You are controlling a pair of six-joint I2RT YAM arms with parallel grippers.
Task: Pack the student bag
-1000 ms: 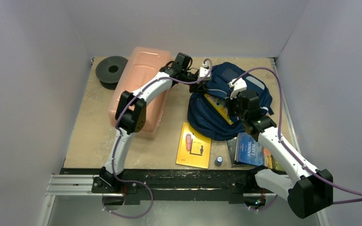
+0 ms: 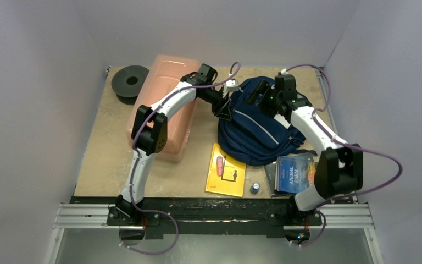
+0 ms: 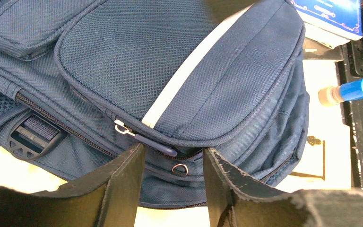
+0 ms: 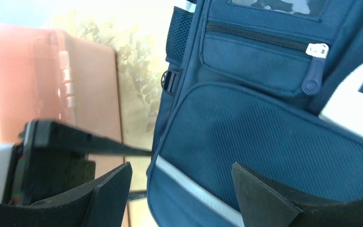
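The navy backpack [image 2: 253, 137] lies on the table, its flap closed down over the yellow item seen inside earlier. My left gripper [image 2: 222, 110] is at the bag's left edge; in the left wrist view its part-open fingers [image 3: 123, 189] straddle a zipper pull [image 3: 156, 145] with nothing clearly held. My right gripper [image 2: 261, 93] hovers over the upper bag, fingers apart, above mesh fabric in the right wrist view. A yellow book [image 2: 225, 187] with a pink item [image 2: 219, 165] on it, a small bottle [image 2: 255, 188] and the Animal Farm book [image 2: 294, 176] lie in front.
A pink plastic bin [image 2: 170, 77] fills the left of the table beside the bag, with a dark spool [image 2: 121, 88] behind it. Bare table shows at the far left.
The bag's flap has come down, covering the yellow item.
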